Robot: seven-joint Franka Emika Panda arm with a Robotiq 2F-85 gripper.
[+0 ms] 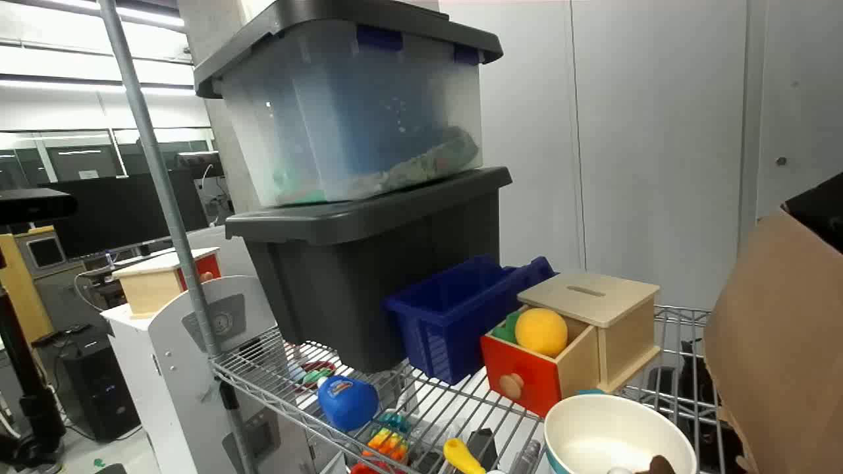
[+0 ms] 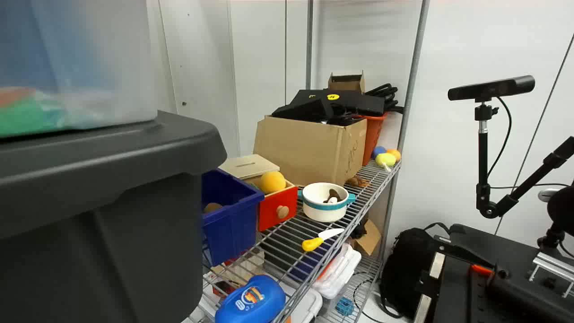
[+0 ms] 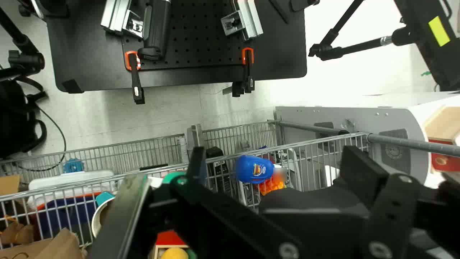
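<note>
In the wrist view my gripper stands open, its two dark fingers wide apart along the lower part of the picture. Between and beyond them a blue rounded container (image 3: 254, 168) shows on the wire shelf, too far off to be in the grip. From outside, that container (image 1: 348, 403) rests at the shelf's front edge. A knife with a yellow handle (image 2: 312, 244) lies near a white bowl with teal trim (image 2: 324, 210), which has brown items inside. Behind it, a wooden box has its red-fronted drawer (image 2: 277, 211) pulled out, holding a yellow-orange ball (image 2: 272, 182).
A dark blue bin (image 1: 442, 336) stands beside the drawer box, against a large dark tote (image 1: 371, 284) with a clear tote on top. A cardboard box (image 2: 301, 148) fills the shelf's other end. A black table (image 3: 276, 64) with clamps lies across the open floor.
</note>
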